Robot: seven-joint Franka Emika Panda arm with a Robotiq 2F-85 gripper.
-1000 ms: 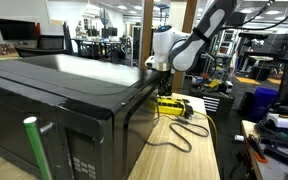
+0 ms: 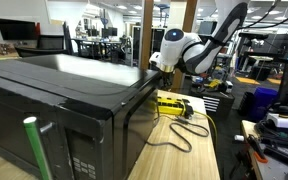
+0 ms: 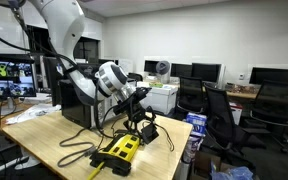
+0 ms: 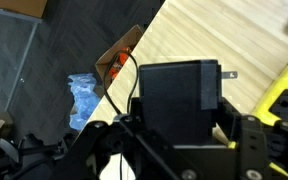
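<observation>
In the wrist view a black box-shaped object point(image 4: 172, 88) fills the space between my fingers; the gripper is shut on it. Exterior view 2 has the gripper point(image 3: 141, 119) low over the table, with the dark object point(image 3: 150, 131) at its fingers. Close by, a yellow-and-black device point(image 3: 119, 152) lies on the wood; its yellow edge point(image 4: 282, 92) shows at the right of the wrist view. From exterior view 1, the large black box partly hides the gripper, and what it holds cannot be made out.
A large black appliance point(image 2: 79, 105) stands on the table. Dark cables point(image 3: 82, 148) run loose over the wood. Off the table edge, a carton with orange items point(image 4: 119, 58) and a blue bag point(image 4: 83, 97) sit on the floor. Bare wood point(image 3: 162, 160) lies right of the device.
The arm has shifted slightly to the right in exterior view 1. The yellow device, the cables and the black appliance have stayed put.
</observation>
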